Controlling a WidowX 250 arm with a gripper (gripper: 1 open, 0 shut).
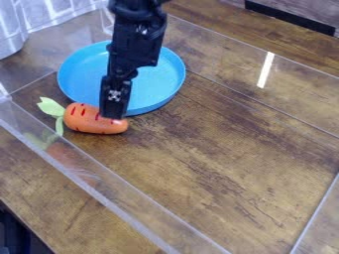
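Observation:
An orange toy carrot (95, 121) with dark stripes and pale green leaves lies on the wooden table, at the front left of a round blue plate (162, 77). The black gripper (115, 101) hangs point-down over the plate's near left part, its tip just above the carrot. It stands open, as far as the dark shape shows, and part of the plate is hidden behind it.
The wooden table (239, 169) is clear to the right and front. Transparent strips or panels run along its left and right sides. A white object (11, 25) stands at the top left corner.

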